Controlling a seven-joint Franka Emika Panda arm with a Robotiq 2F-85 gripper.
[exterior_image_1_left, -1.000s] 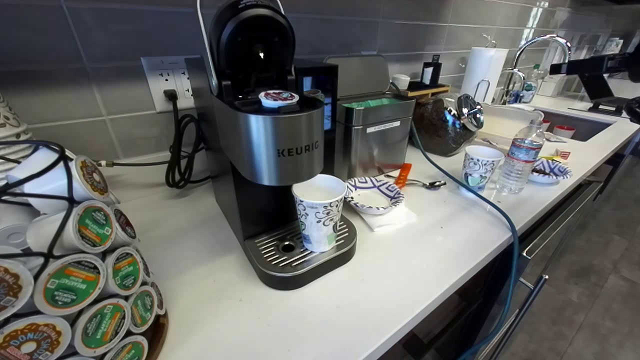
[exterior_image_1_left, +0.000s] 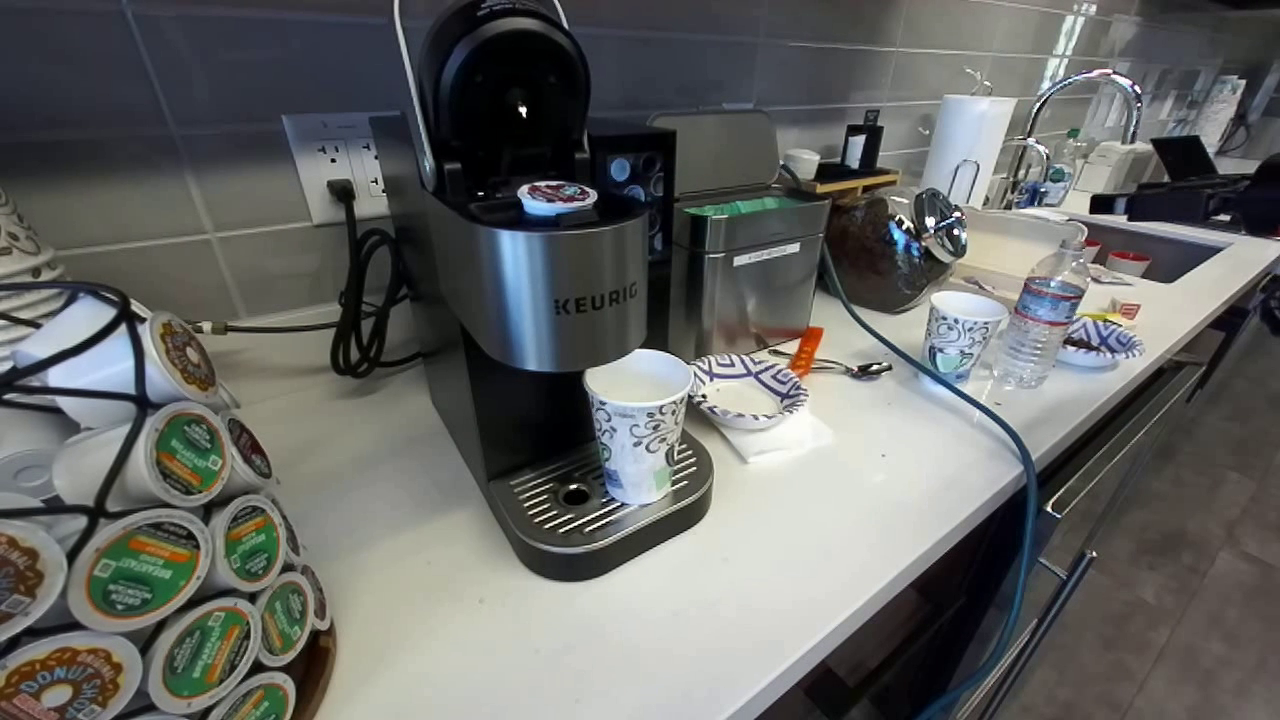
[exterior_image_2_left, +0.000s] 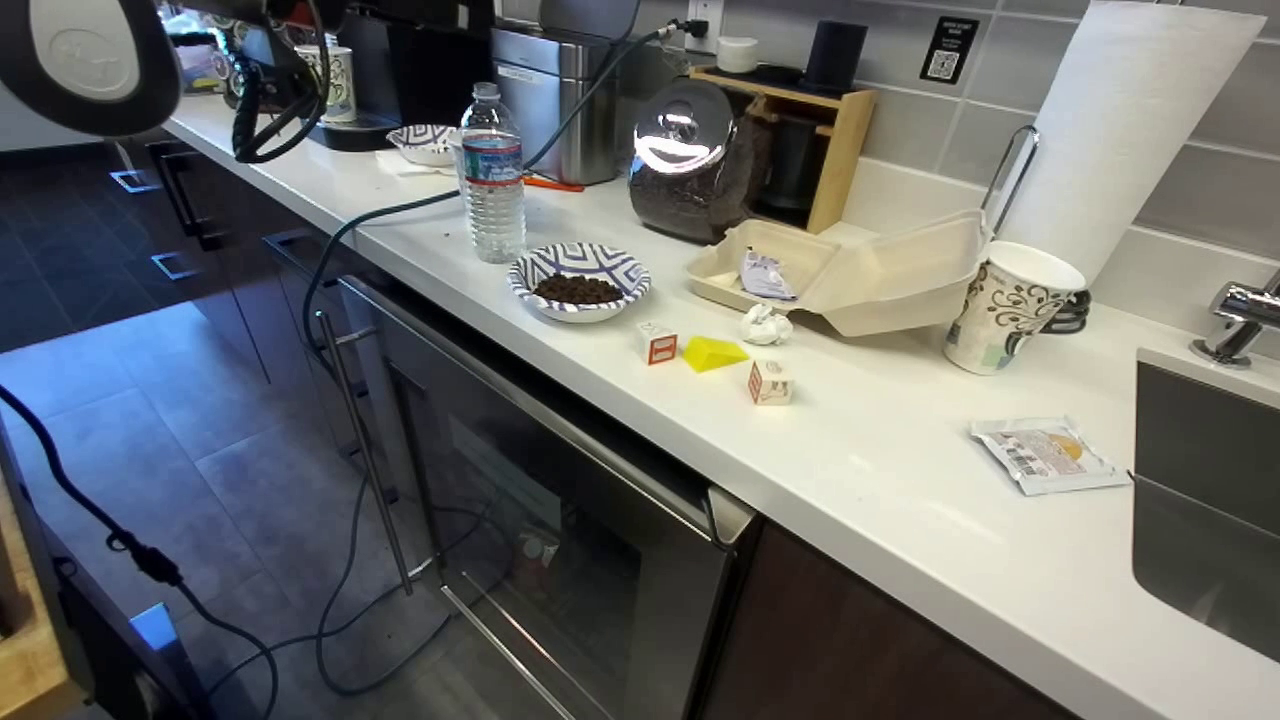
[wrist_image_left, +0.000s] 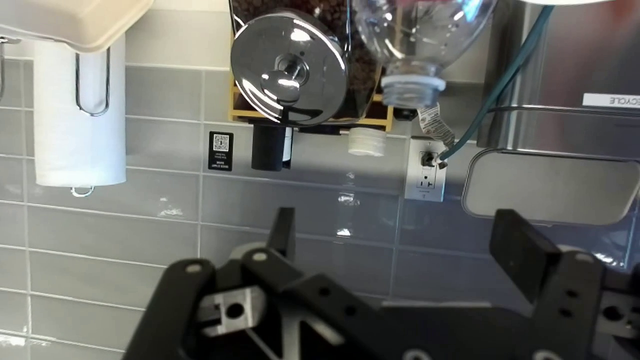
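Note:
My gripper is open, its two dark fingers wide apart with nothing between them. In the wrist view the scene appears upside down, and the tiled wall lies beyond the fingers. Above them in that picture hang the neck of the clear water bottle (wrist_image_left: 414, 78) and the shiny lid of the coffee jar (wrist_image_left: 288, 72). A Keurig coffee maker (exterior_image_1_left: 558, 294) stands with its lid raised and a pod (exterior_image_1_left: 557, 198) on top. On its drip tray sits a patterned paper cup (exterior_image_1_left: 638, 432). Part of the dark arm (exterior_image_1_left: 1212, 174) shows at the far right.
A bowl of dark grounds (exterior_image_2_left: 578, 288) stands beside the bottle (exterior_image_2_left: 492, 180). Small boxes, a yellow piece (exterior_image_2_left: 713, 353) and an open takeout box (exterior_image_2_left: 894, 270) lie toward the sink (exterior_image_2_left: 1212, 480). A teal cable (exterior_image_1_left: 1020, 468) crosses the counter edge. Pods fill a rack (exterior_image_1_left: 132, 528).
The dark arm part at the right of exterior view 1 has shifted and now shows lower in the picture. Cup, pod, coffee maker and bottle have stayed put.

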